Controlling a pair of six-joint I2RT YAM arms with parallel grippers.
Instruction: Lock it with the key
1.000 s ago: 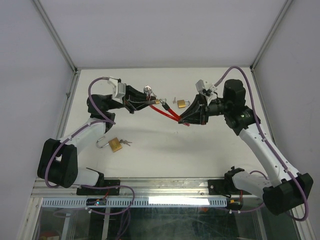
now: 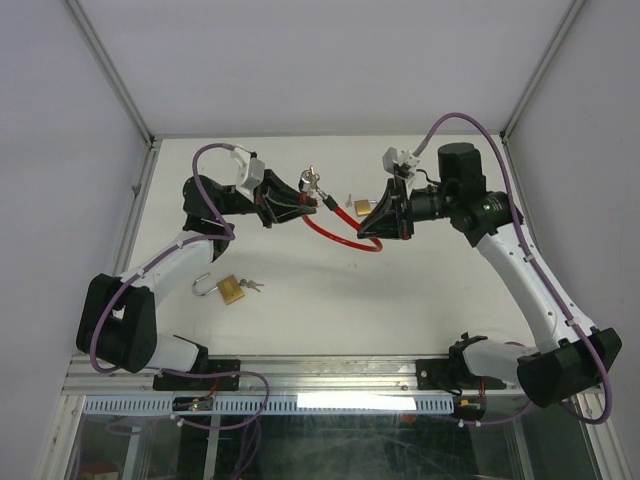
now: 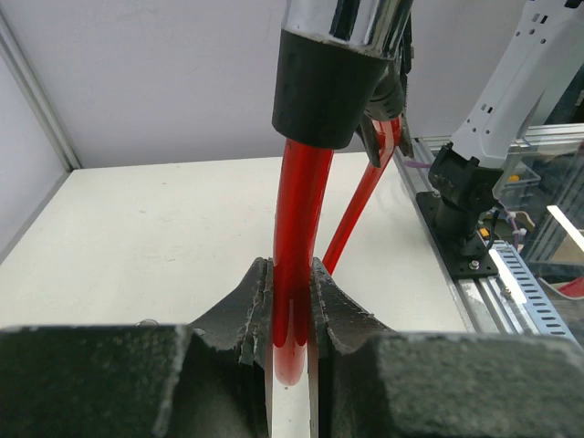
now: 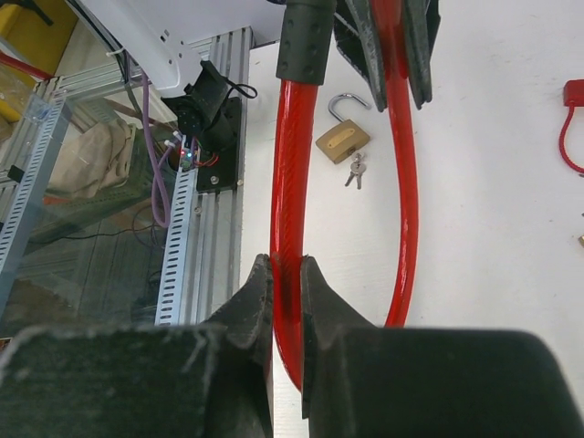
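Observation:
A red cable lock (image 2: 340,238) is stretched between my two grippers in a loop above the table. My left gripper (image 2: 308,206) is shut on the cable, just below its black collar and chrome head (image 2: 306,180). The right gripper (image 2: 364,232) is shut on the other stretch of cable, below a dark grey collar (image 4: 306,46). In the top view the two metal ends stand close together; whether they touch I cannot tell. On the table at the lower left lie an open brass padlock (image 2: 231,289) and some keys (image 2: 251,285).
A second brass padlock (image 2: 365,207) lies behind the right gripper, with a small key (image 2: 349,200) near it. A red block with a thin loop (image 4: 574,92) shows at the right wrist view's edge. The table (image 2: 330,320) is bare in front, except for the open padlock and keys at the left.
The chrome head has shifted right and the other cable end has tilted up towards it, so they stand closer. Both grippers moved slightly, still holding the cable.

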